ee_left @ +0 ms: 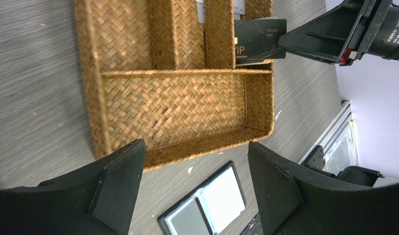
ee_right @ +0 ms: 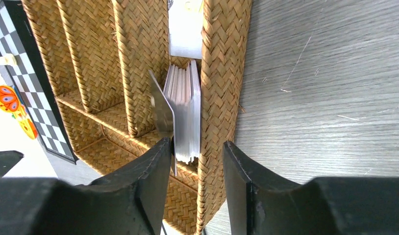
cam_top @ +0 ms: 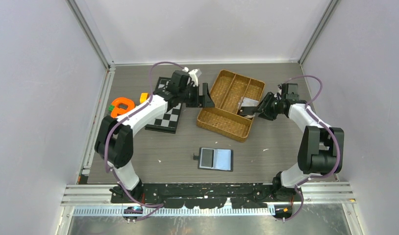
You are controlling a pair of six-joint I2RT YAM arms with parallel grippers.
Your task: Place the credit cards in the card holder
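A dark card marked VIP (ee_left: 256, 41) stands tilted in the basket's narrow right compartment. Beside it, a stack of pale cards (ee_right: 184, 98) stands on edge. My right gripper is open at the basket's right wall, its left finger (ee_right: 156, 169) at the dark card's near end and the other finger outside the wall. The open card holder (cam_top: 215, 159), grey on one side and pale blue on the other, lies flat in front of the basket. My left gripper (cam_top: 207, 98) hangs open by the basket's left side, nothing between its fingers.
The woven basket (cam_top: 225, 128) has several compartments; its wide front one is empty. A black-and-white checkered board (cam_top: 170, 117) and an orange toy (cam_top: 121, 105) lie to the left. Bare table (cam_top: 271, 156) surrounds the card holder.
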